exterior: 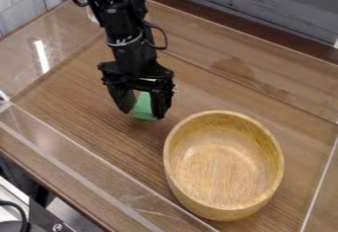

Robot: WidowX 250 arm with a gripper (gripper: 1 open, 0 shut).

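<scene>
A black robot arm reaches down from the top of the view, its gripper [141, 103] open, a finger on either side of a small green object [146, 112] on the wooden table. The green object is partly hidden by the gripper; whether the fingers touch it cannot be told.
A large empty pale wooden bowl [223, 199] stands at the front right. The wooden table [73, 127] is otherwise mostly clear, with a wall along the back and dark cables at the lower left corner.
</scene>
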